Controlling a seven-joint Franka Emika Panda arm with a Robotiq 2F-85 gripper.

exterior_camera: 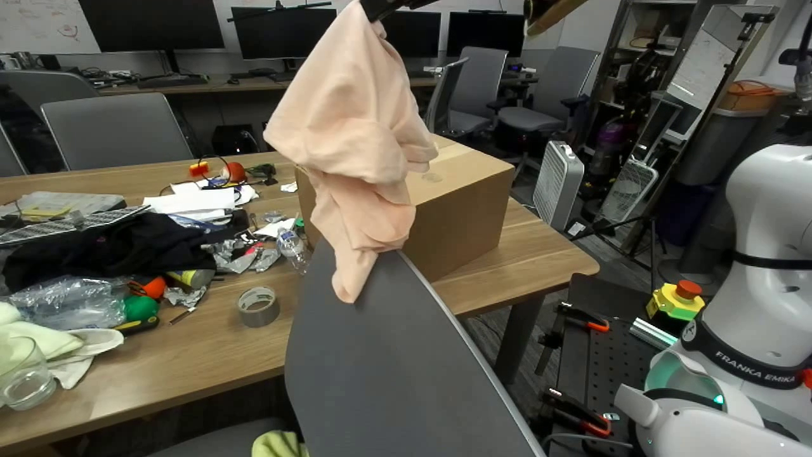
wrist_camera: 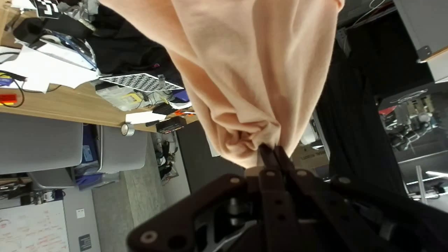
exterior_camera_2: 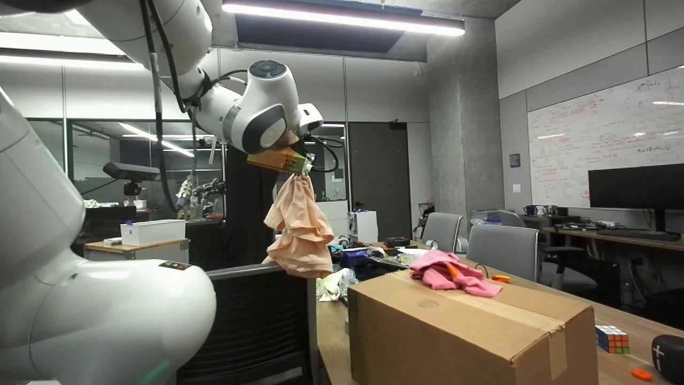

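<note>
A peach cloth (exterior_camera: 354, 129) dangles from my gripper, which is shut on a bunched bit of it. In exterior view 1 the cloth hangs in front of the cardboard box (exterior_camera: 464, 205), its lower tip overlapping the top of the grey chair back (exterior_camera: 380, 358) in the picture. From exterior view 2, the cloth (exterior_camera_2: 298, 224) hangs above the chair back (exterior_camera_2: 250, 308), to the left of the box. Low in exterior view 1, a piece of yellow-green cloth (exterior_camera: 278, 444) shows beside the chair back; most of it is hidden.
On the box top lies a pink cloth (exterior_camera_2: 452, 272). Tape (exterior_camera: 259, 306), a bottle (exterior_camera: 291, 247), a black garment (exterior_camera: 114, 251) and a glass (exterior_camera: 24, 373) crowd the table's left part. Bare wood shows at the table's front edge.
</note>
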